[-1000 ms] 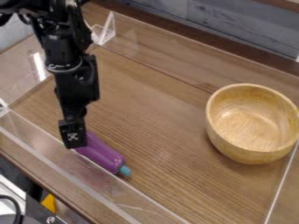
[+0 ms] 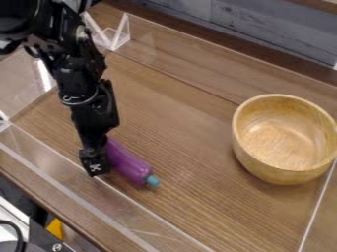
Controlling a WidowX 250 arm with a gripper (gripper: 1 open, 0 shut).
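My black gripper [image 2: 101, 154] reaches down to the wooden table at the left of the camera view, its fingertips at the upper-left end of a purple object [image 2: 132, 165] with a teal tip, which lies diagonally on the table. Whether the fingers have closed on it is hard to tell.
A tan wooden bowl [image 2: 281, 138] stands on the right of the table [image 2: 211, 217]. A clear plastic piece is at the upper left, and the table's near left edge has dark items and yellow beyond it. The middle of the table is clear.
The gripper has shifted slightly right onto the purple object's upper end, and that object appears nudged slightly right and up.
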